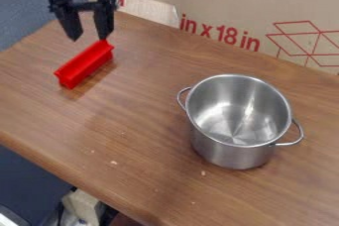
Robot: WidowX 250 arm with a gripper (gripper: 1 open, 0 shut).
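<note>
A red elongated block [83, 64] lies on the wooden table at the left, slanting from lower left to upper right. The black gripper [83, 27] hangs above and beyond its far end at the upper left, open, with nothing between its fingers. A steel pot [239, 122] with two side handles stands upright on the right part of the table, apart from the block.
The wooden table [146, 151] is clear in its middle and front. A cardboard panel [252, 12] with red print and a white strip borders the back. The table's left edge drops to a dark blue area at the lower left.
</note>
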